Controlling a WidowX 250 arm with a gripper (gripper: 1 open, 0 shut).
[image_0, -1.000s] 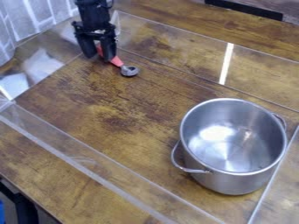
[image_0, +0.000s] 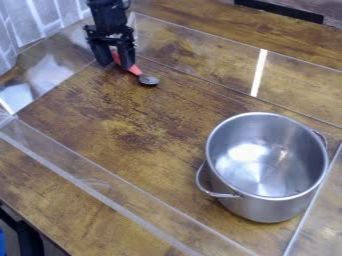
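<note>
My black gripper (image_0: 111, 45) is at the top left, down at a utensil (image_0: 130, 68) with a red handle and a metal head (image_0: 148, 80) that points toward the middle of the table. The fingers surround or overlap the far end of the handle; whether they are closed on it cannot be told at this size. A large steel pot (image_0: 263, 162) with side handles stands at the lower right.
The wooden table (image_0: 134, 150) is clear in the middle and lower left. Transparent strips or edges run along its sides. A whitish crumpled sheet or backdrop lies at the upper left, beside the gripper.
</note>
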